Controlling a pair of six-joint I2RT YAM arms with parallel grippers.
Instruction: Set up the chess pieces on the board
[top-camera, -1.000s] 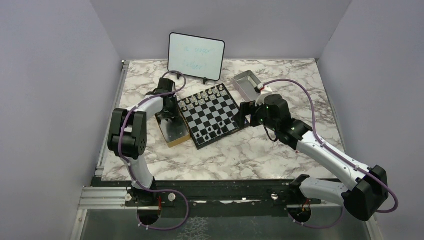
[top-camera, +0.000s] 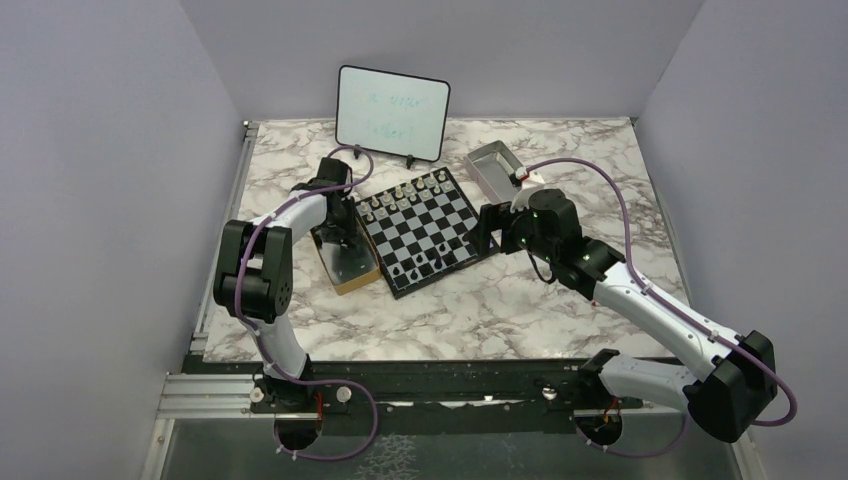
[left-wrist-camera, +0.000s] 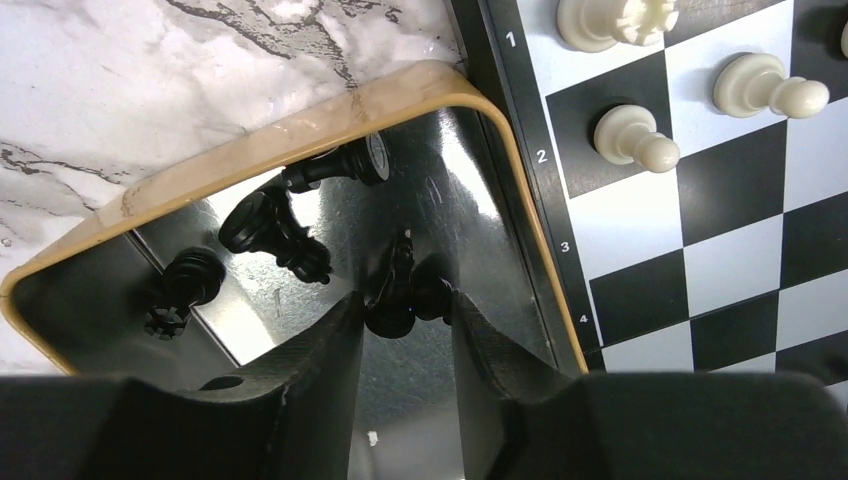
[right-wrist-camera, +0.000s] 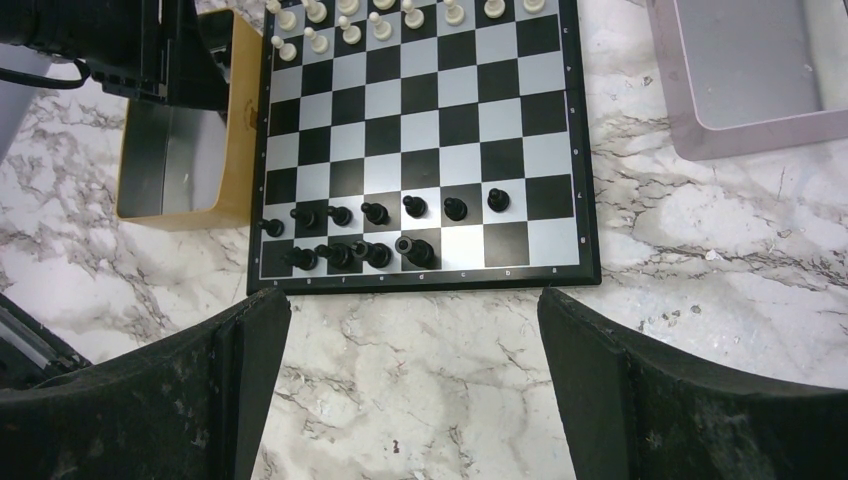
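Observation:
In the left wrist view my left gripper reaches down into the tan-rimmed box (left-wrist-camera: 545, 235), its fingers part open. Black chess pieces (left-wrist-camera: 390, 318) lie between and just beyond the fingertips; whether the pads touch them I cannot tell. More loose black pieces (left-wrist-camera: 262, 222) lie in the box, one a rook (left-wrist-camera: 185, 290). The chessboard (right-wrist-camera: 450, 290) carries white pieces (right-wrist-camera: 453, 13) along its far side and several black pieces (right-wrist-camera: 415, 250) in two rows along its near side. My right gripper stands wide open and empty, near the board's right side in the top view.
Behind the board's right corner sits a grey box (top-camera: 495, 170), empty as far as it shows. A whiteboard (top-camera: 392, 112) stands at the back. The marble table (top-camera: 440, 325) is clear in front of the board.
My left gripper has shifted very slightly over the box. The right arm and the pieces on the board look unmoved.

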